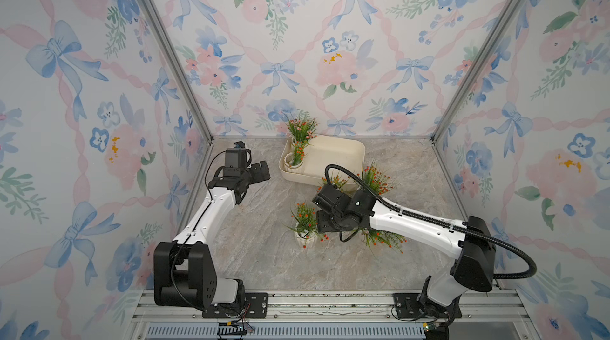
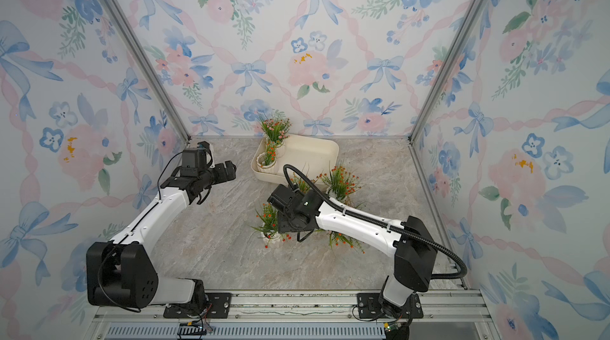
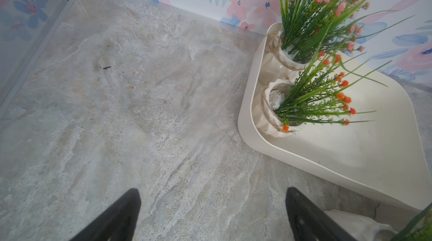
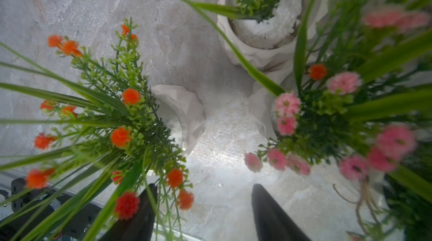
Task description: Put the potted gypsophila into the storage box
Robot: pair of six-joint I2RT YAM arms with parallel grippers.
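Observation:
The cream storage box (image 1: 336,156) lies at the back of the table, holding a pink-flowered pot (image 3: 275,63) and an orange-flowered pot (image 3: 266,117) side by side at its left end. In front of the box, several potted plants stand on the table. My right gripper is open above them, between an orange-flowered plant (image 4: 120,137) in a white pot (image 4: 188,112) and a pink-flowered plant (image 4: 344,83); its fingers grip nothing. Another white pot (image 4: 252,47) stands beyond. My left gripper stays open and empty over bare table, left of the box.
The right arm (image 1: 413,229) hides part of the plants in the top views. Right of it, more flowers (image 1: 384,238) show close together. Bare tabletop (image 1: 260,238) lies at the left and front. Most of the box's right side is empty.

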